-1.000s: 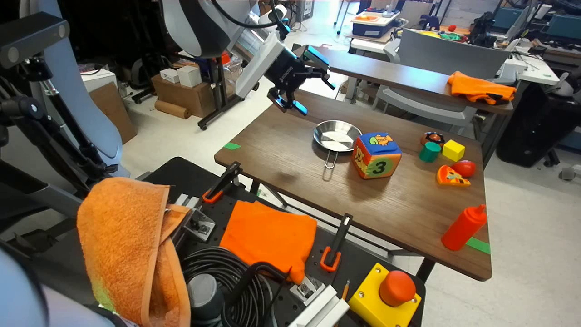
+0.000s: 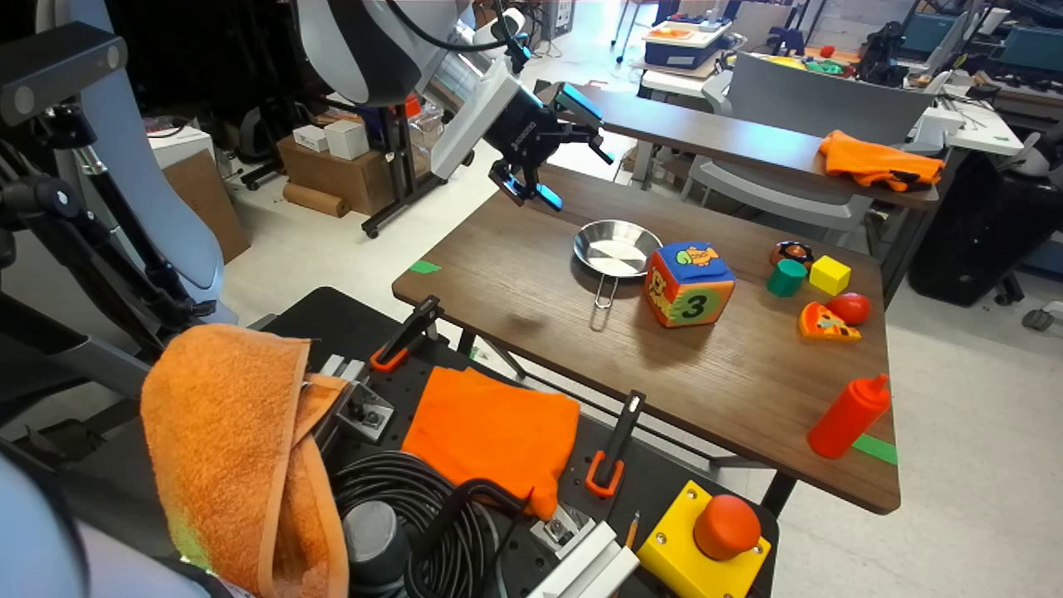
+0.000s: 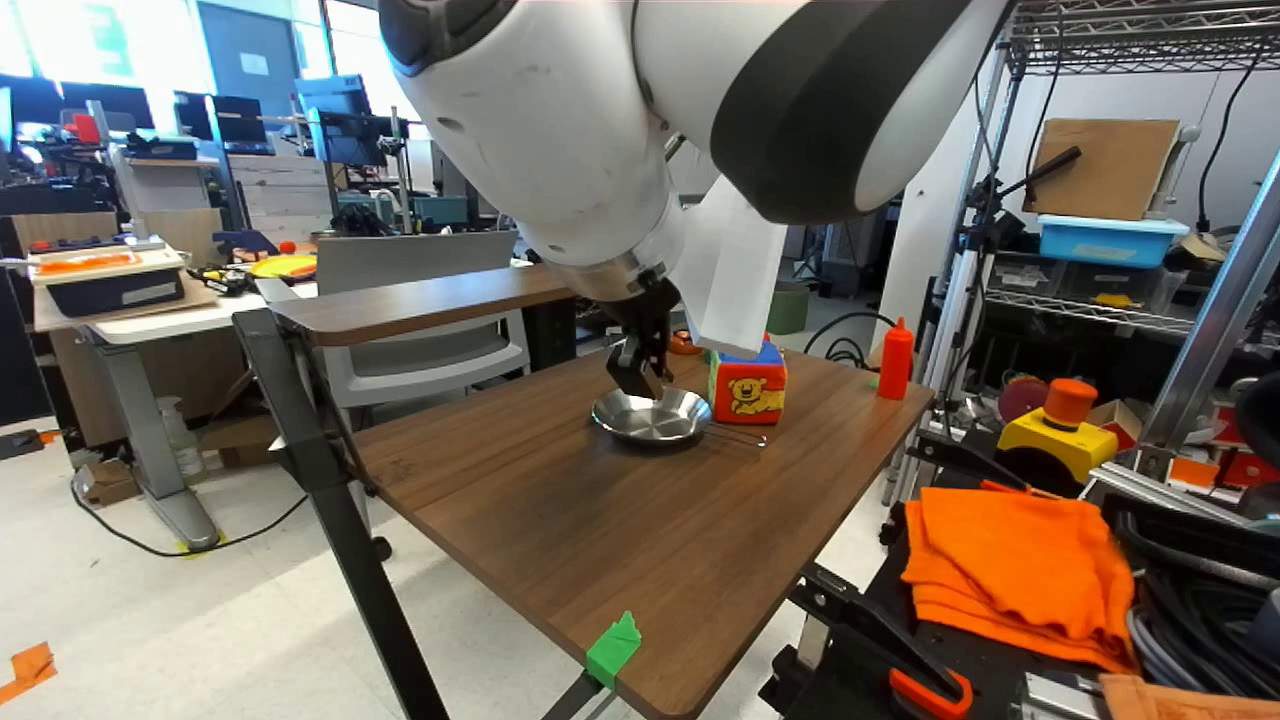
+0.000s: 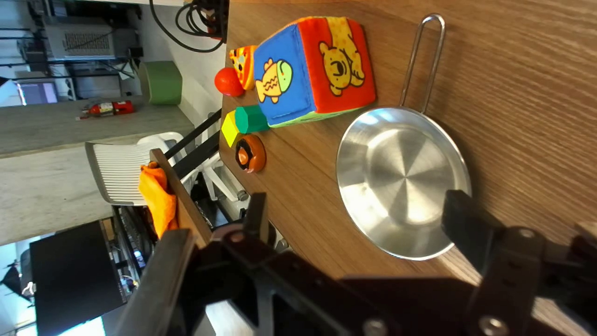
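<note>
My gripper (image 2: 579, 178) hangs above the far left part of the table, its two fingers wide apart with nothing between them. In the wrist view the gripper shows one finger (image 4: 465, 224) in front of the edge of a shiny metal pan (image 4: 400, 179). The small pan (image 2: 615, 251) rests flat on the table, its wire handle pointing to the near side in exterior view 1. Beside it sits a soft picture cube (image 2: 689, 286), blue on top with a number 3 on one face. The pan (image 3: 654, 418) stands below the gripper in exterior view 2.
At the table's far right lie a green block (image 2: 786, 278), a yellow block (image 2: 830, 275), a red ball (image 2: 849, 308), a toy pizza slice (image 2: 825, 323) and an orange-brown round toy (image 2: 791, 253). A red bottle (image 2: 849, 417) stands near the right corner. The table's near left is clear.
</note>
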